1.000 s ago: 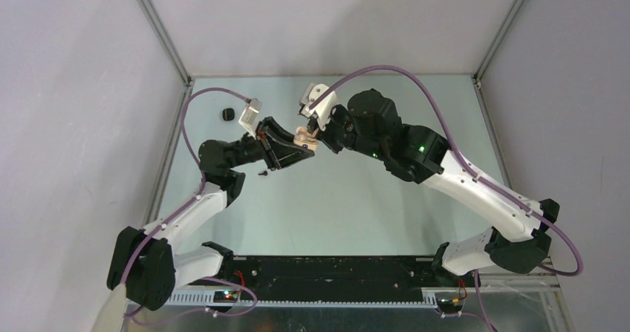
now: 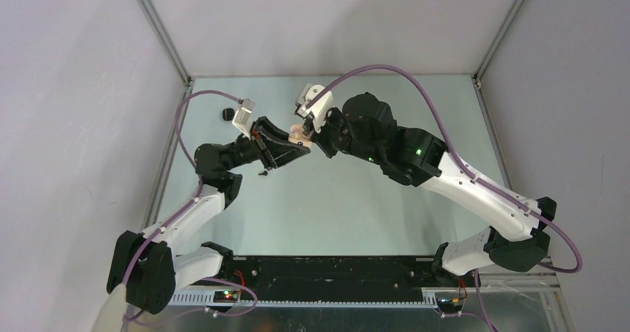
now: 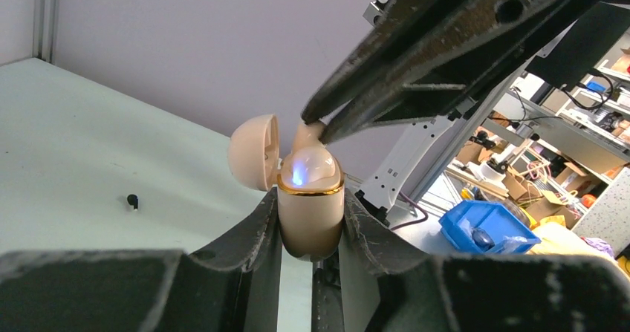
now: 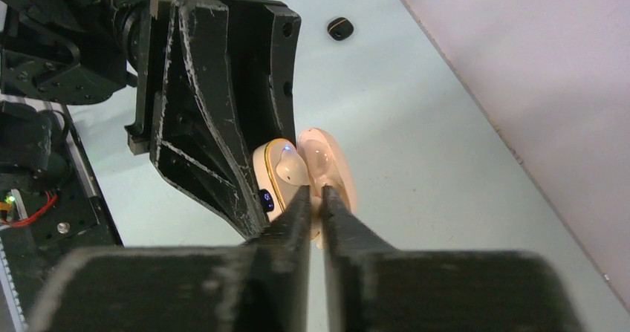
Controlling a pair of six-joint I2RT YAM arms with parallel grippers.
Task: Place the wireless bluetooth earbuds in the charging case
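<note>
The beige charging case [image 3: 310,220] is clamped upright in my left gripper [image 2: 297,145], its lid [image 3: 249,154] open and a blue light glowing. In the right wrist view one earbud [image 4: 291,170] sits in the case's body. My right gripper is at the case's top, fingertips round a beige piece, apparently the other earbud, partly hidden behind the case in the left wrist view and by the fingertips in the right. I cannot tell whether it is gripped or seated.
A small black box [image 2: 228,114] lies at the back left of the pale table [image 2: 334,213]. A small dark object [image 2: 263,173] lies near my left gripper. The front and right of the table are clear.
Both grippers and the case have shifted slightly left in the top view over the last second, with the right gripper a little lower or nearer its partner.
</note>
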